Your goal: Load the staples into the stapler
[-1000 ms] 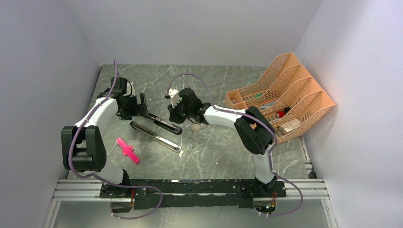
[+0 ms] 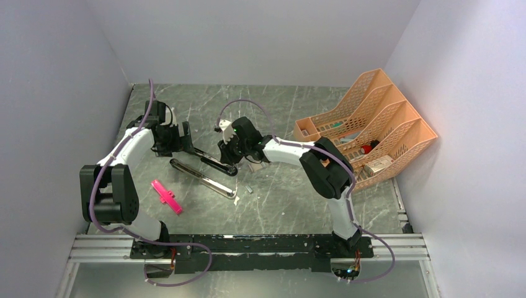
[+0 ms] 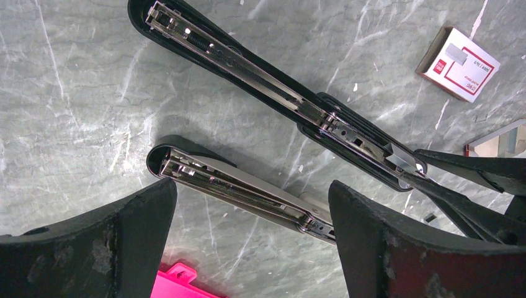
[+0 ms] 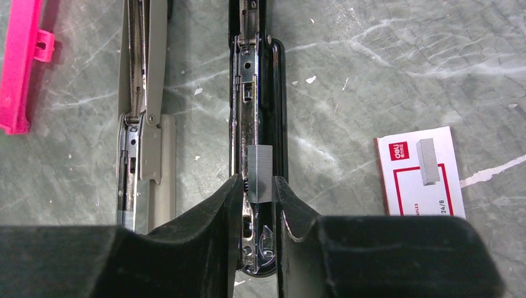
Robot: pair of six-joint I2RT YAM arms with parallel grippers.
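Observation:
The black stapler [image 4: 279, 99] lies opened on the table, its long metal channel exposed. A grey staple strip [image 4: 260, 174] rests over the front part of that channel, set toward its right side in the right wrist view. Around the strip stands my right gripper, its fingertips apart, with a gap showing on the strip's left; in the left wrist view the strip [image 3: 402, 159] looks tilted. My left gripper is open above the table, nothing held. A white-and-red staple box [image 4: 415, 174] has a grey strip [image 4: 428, 161] printed on top.
A beige-grey stapler [image 3: 248, 186], also opened, lies beside the black one. A pink plastic piece [image 2: 166, 197] is near the left arm. A small grey piece [image 2: 249, 189] sits on the table. At the right stands an orange divided basket [image 2: 372, 124]. The front right table is clear.
Over the last second my right gripper has come down slightly onto the black stapler's front end. The left arm has not moved.

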